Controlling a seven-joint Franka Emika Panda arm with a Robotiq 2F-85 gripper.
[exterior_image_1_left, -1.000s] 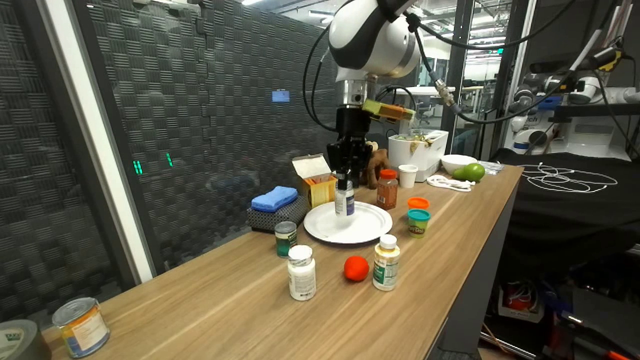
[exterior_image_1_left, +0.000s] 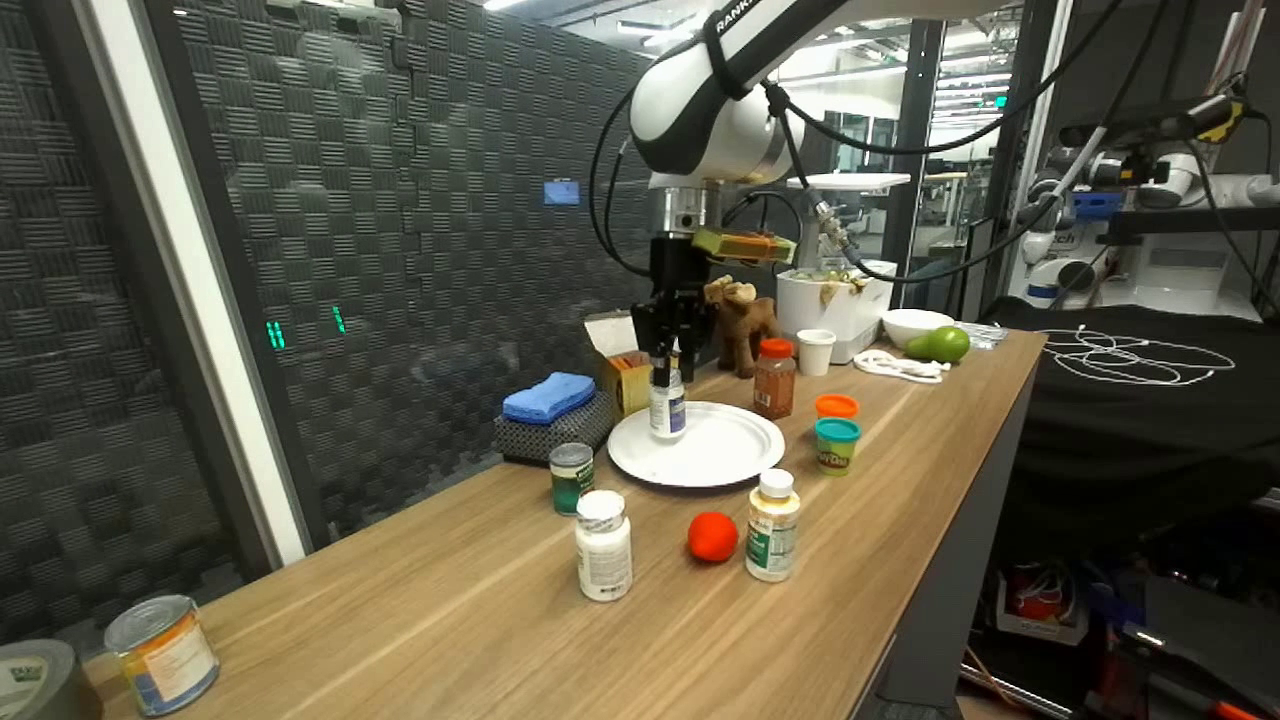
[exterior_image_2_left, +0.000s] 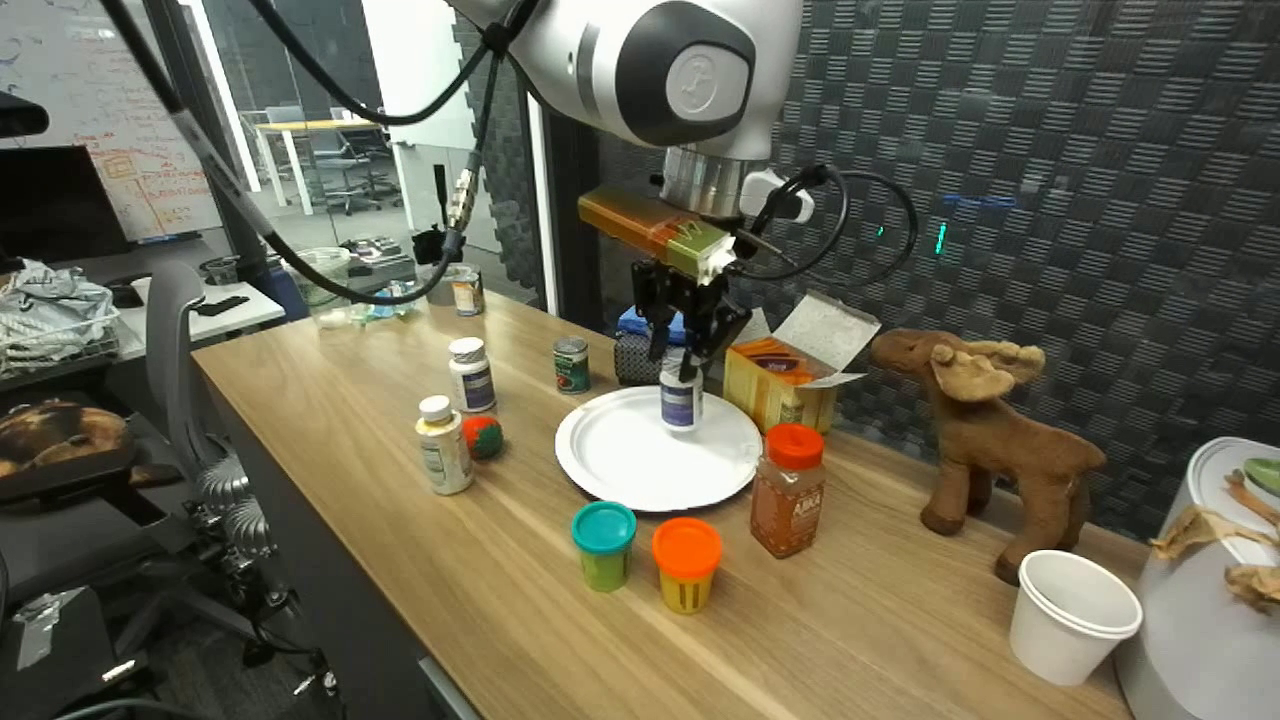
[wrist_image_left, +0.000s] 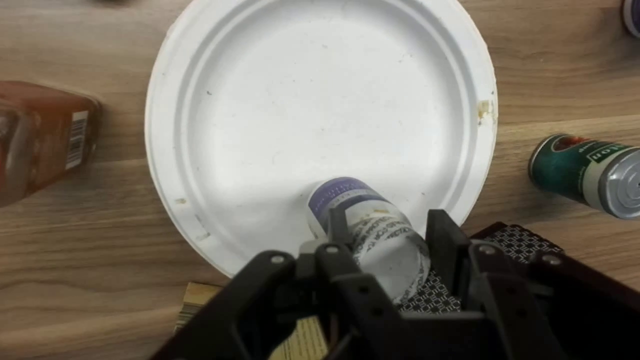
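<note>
My gripper (exterior_image_1_left: 668, 358) points down over the white plate (exterior_image_1_left: 720, 456), shut on a white bottle with a purple-blue label (exterior_image_1_left: 668, 412). In the wrist view one finger (wrist_image_left: 441, 240) is to the right of the bottle's top and the other to its left. The bottle (exterior_image_2_left: 680, 406) is close to upright in exterior view 2, above the plate's side nearest the open yellow box (exterior_image_2_left: 780, 390). Whether its base touches the plate, I cannot tell. Otherwise the plate (wrist_image_left: 324, 96) is bare apart from small specks.
A green can (exterior_image_1_left: 572, 478) and a dark patterned box topped by a blue cloth (exterior_image_1_left: 549, 397) stand beside the plate. An orange-lidded jar (exterior_image_2_left: 788, 492) and two play-dough tubs (exterior_image_2_left: 603, 546) border it elsewhere. Two white bottles (exterior_image_1_left: 603, 552) and a red ball (exterior_image_1_left: 713, 536) lie nearer exterior view 1.
In exterior view 1 the arm, gripper and held bottle have shifted a little to the left over the plate. The plate and surrounding objects have stayed put.
</note>
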